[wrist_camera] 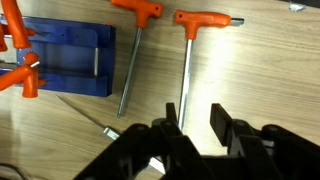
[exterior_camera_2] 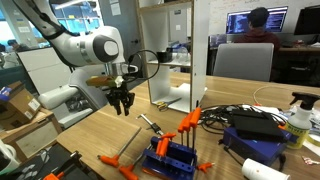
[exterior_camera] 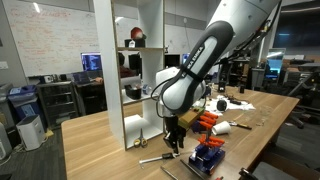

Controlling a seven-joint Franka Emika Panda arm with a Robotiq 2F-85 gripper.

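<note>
My gripper shows at the bottom of the wrist view, its black fingers apart with nothing held between them. Beneath it on the wooden table lies an orange T-handle hex key (wrist_camera: 202, 19), whose shaft runs down toward the gap between the fingers. A second orange T-handle key (wrist_camera: 137, 55) lies to its left. Lower left is a thin metal tool (wrist_camera: 85, 112), its far end partly hidden by the gripper. A blue box (wrist_camera: 75, 57) holds several orange-handled tools. In exterior view 2 the gripper (exterior_camera_2: 126, 110) hangs above the table, left of the box (exterior_camera_2: 170, 165).
A white shelf tower (exterior_camera: 135, 70) stands behind the arm. Scissors (exterior_camera: 140, 140) lie near its base. In exterior view 2, a white cylinder (exterior_camera_2: 262, 171), a black case (exterior_camera_2: 253, 124) and a spray bottle (exterior_camera_2: 299, 118) occupy the right. Bare table extends at left.
</note>
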